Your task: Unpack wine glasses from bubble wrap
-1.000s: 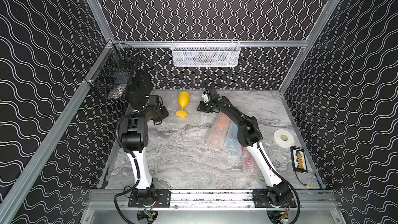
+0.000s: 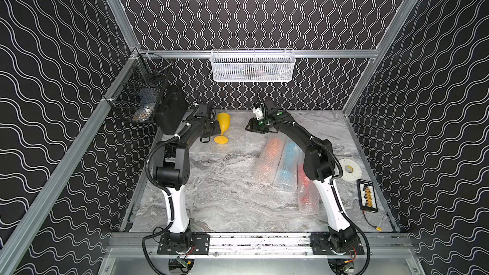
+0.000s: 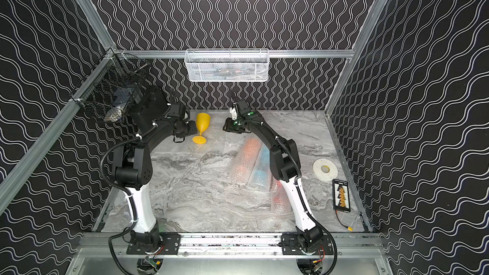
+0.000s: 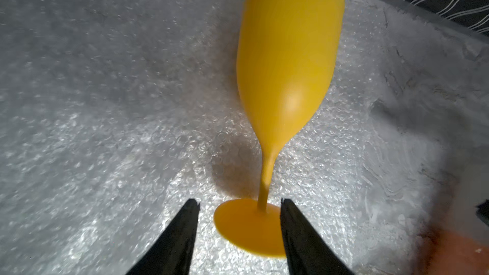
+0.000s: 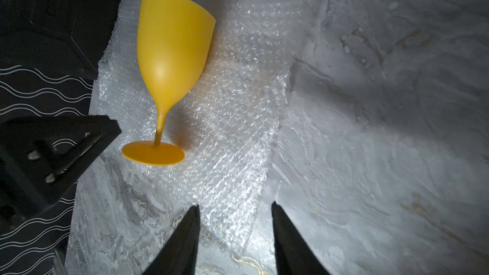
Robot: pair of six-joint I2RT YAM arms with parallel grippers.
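Note:
An unwrapped yellow wine glass [image 4: 287, 56] lies on its side on a flat sheet of bubble wrap [image 5: 219, 137] near the back of the table, its bowl pointing to the rear. Open fingers of my left gripper frame the glass's foot in the left wrist view, with no grip on it. To the right of the glass, my right gripper has its fingers apart over the sheet's edge and nothing between them. Three rolls are still in bubble wrap: an orange one [image 2: 270, 157], a blue one [image 2: 287, 168] and a red one [image 2: 307, 193].
A roll of white tape [image 2: 350, 170] and a dark tray [image 2: 367, 195] with a cable lie at the right. White mesh basket [image 2: 253, 66] hangs on the back wall, a black wire basket [image 2: 140, 89] on the left. Front-left table is clear.
My left gripper has moved rearward and right, closer to the glass. The right gripper has shifted slightly right and back. The glass's foot has shifted slightly.

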